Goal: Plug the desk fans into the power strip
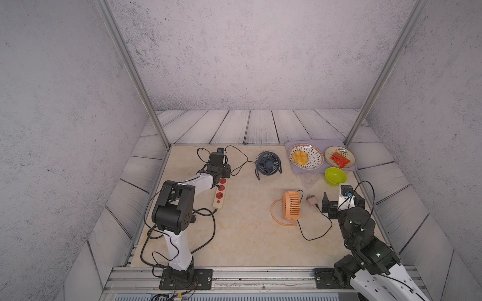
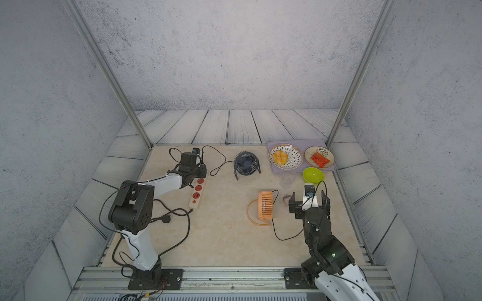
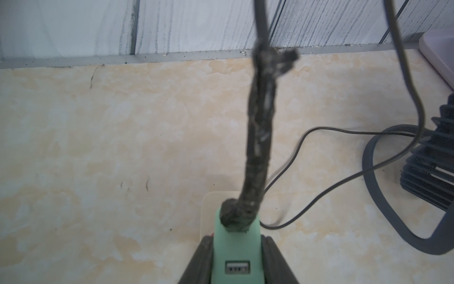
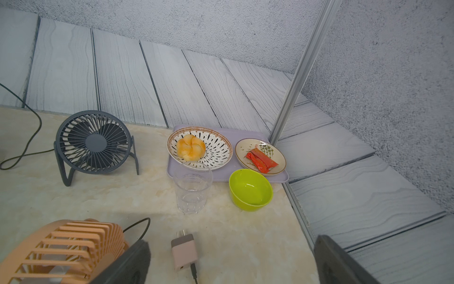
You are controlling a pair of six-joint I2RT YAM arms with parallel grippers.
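In the left wrist view, a green plug (image 3: pixel 237 253) with a thick black cable at its top sits between the fingers of my left gripper, shut on it. The far end of the pale power strip (image 3: pixel 212 206) shows just behind the plug. From above, the left gripper (image 1: pixel 225 171) is over the far end of the power strip (image 1: pixel 220 195) with its red sockets. Whether the plug's pins are inside a socket is hidden. The dark desk fan (image 1: pixel 268 163) stands to the right, its cable running left. My right gripper (image 2: pixel 309 198) is open and empty.
An orange fan (image 1: pixel 291 205) and a pink charger (image 4: pixel 184 251) lie near the right gripper. A lilac tray (image 4: pixel 222 175) with plates, a clear cup (image 4: pixel 193 191) and a green bowl (image 4: pixel 250 189) are at the back right. Thick black cable (image 1: pixel 215 230) loops near the left arm.
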